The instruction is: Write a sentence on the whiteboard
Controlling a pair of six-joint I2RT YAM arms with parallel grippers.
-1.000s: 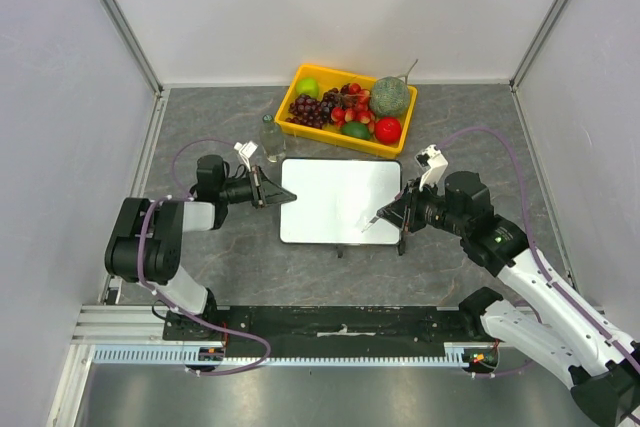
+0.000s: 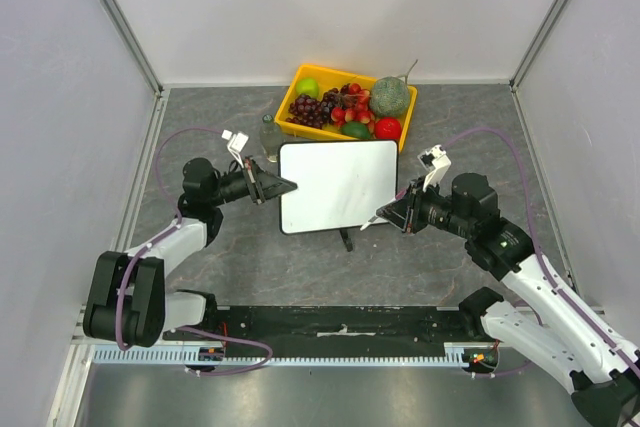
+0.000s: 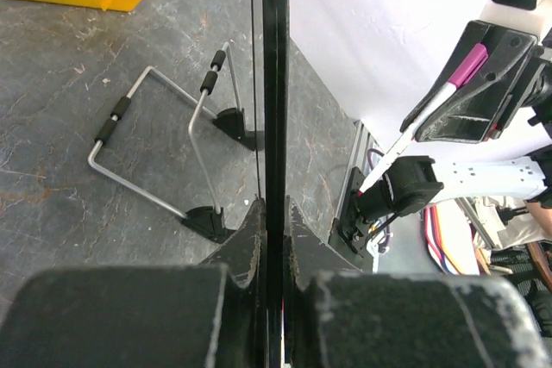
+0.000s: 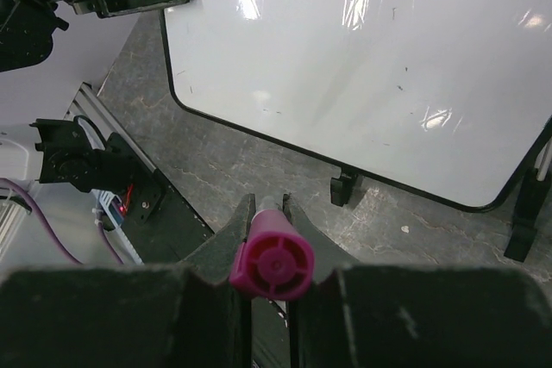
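Note:
The whiteboard (image 2: 340,184), white with a thin black rim, is held up by its left edge, which my left gripper (image 2: 290,187) is shut on. In the left wrist view the board's black rim (image 3: 276,84) runs edge-on between the fingers. A slim white marker (image 3: 405,140) with a magenta end (image 4: 274,256) is gripped in my right gripper (image 2: 388,214), shut on it near the board's lower right corner. The board's face (image 4: 362,66) carries glare and a few tiny dark specks; no writing is readable. Whether the marker's tip touches the board, I cannot tell.
Behind the board stands a yellow basket (image 2: 290,130) full of fruit. A clear bottle (image 2: 270,135) is close to the left gripper. Beneath the board hang metal stand legs (image 3: 138,187) with black feet. The grey table in front is bare.
My left arm has shifted left, carrying the whiteboard left and toward the back; the board also tilts differently. The right arm with the marker has hardly moved.

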